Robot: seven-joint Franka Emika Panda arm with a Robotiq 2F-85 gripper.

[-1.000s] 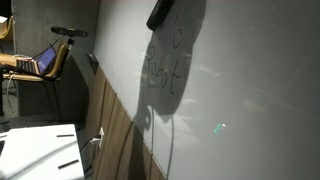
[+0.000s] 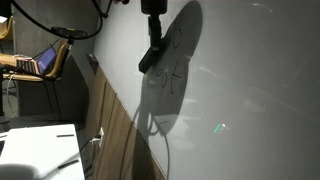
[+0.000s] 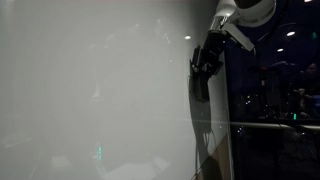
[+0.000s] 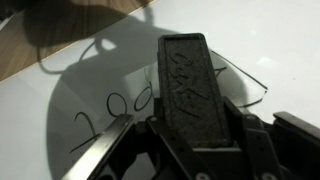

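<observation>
My gripper (image 2: 153, 42) is shut on a black block-shaped eraser (image 4: 190, 85), which stands out from between the fingers in the wrist view. In exterior view 1 the eraser (image 2: 149, 60) is at the whiteboard (image 2: 245, 90), over the left part of the handwriting (image 2: 170, 75); contact is hard to judge. Dark marker strokes (image 4: 117, 105) show to the left of the eraser in the wrist view, with thin lines to its right. Exterior view 2 has the eraser (image 3: 200, 88) close to the board near its right edge.
Wood panelling (image 2: 115, 130) borders the board. A white table (image 2: 42, 150) with small dark items stands at lower left, beyond it a chair with a laptop (image 2: 45, 62). The arm's shadow falls across the writing. Most of the board is bare.
In exterior view 1 the gripper and eraser have moved down the frame, from above the writing onto its left part. Letters visible a second ago are now partly covered or no longer visible there.
</observation>
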